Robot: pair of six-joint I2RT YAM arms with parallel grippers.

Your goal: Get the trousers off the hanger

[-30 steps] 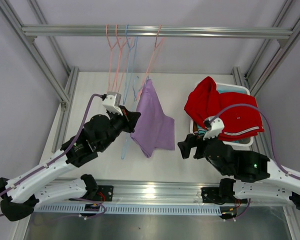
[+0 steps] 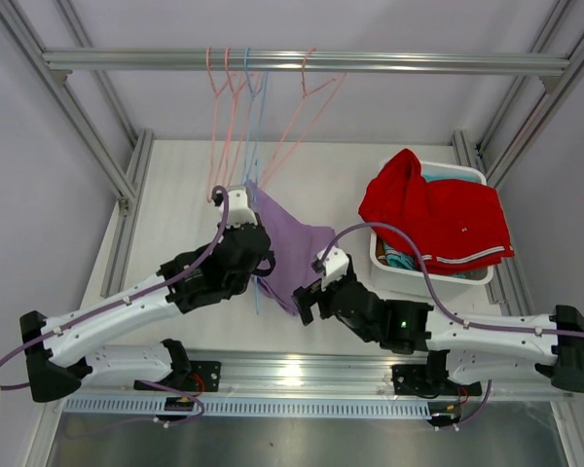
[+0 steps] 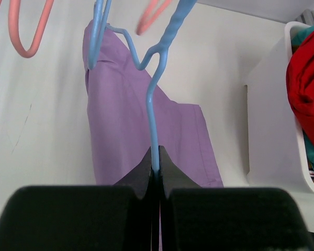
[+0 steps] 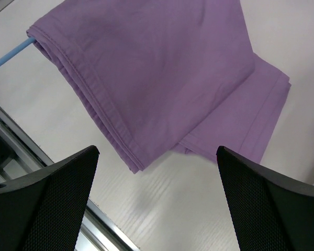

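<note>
Purple trousers (image 2: 292, 253) hang folded over a blue hanger (image 3: 153, 125) below the rail. My left gripper is shut at the hanger's blue wire, which runs down to its fingertips in the left wrist view; the trousers (image 3: 115, 115) lie behind it. My right gripper (image 2: 309, 302) stands open at the trousers' lower right. In the right wrist view the trousers (image 4: 141, 78) fill the upper middle, above the open fingers, with a blue wire entering their folded top corner from the left.
Pink hangers (image 2: 302, 126) hang from the metal rail (image 2: 399, 61). A white bin (image 2: 409, 282) holding red and teal clothes (image 2: 428, 214) stands at the right. The pale board (image 2: 156, 243) is clear at the left.
My left gripper has moved right and my right gripper has moved left toward the trousers. The trousers have shifted a little leftward, and the hangers have swung.
</note>
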